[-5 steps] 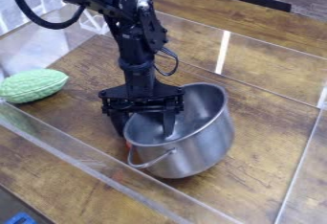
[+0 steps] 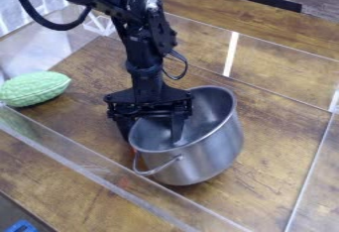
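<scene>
A steel pot point(image 2: 204, 156) with a wire handle stands on the wooden surface in the middle of the camera view. My black gripper point(image 2: 153, 129) is lowered over the pot's left part, its fingers reaching down inside or at the rim. The pot and the gripper body hide whether the fingers are open or shut and whether anything is between them. A small red patch shows at the pot's lower left, too small to identify.
A green corn-like object point(image 2: 32, 88) lies to the left. Clear panels edge the wooden surface point(image 2: 276, 107), which is bare to the right and behind. A blue object point(image 2: 19, 225) sits at the bottom left corner.
</scene>
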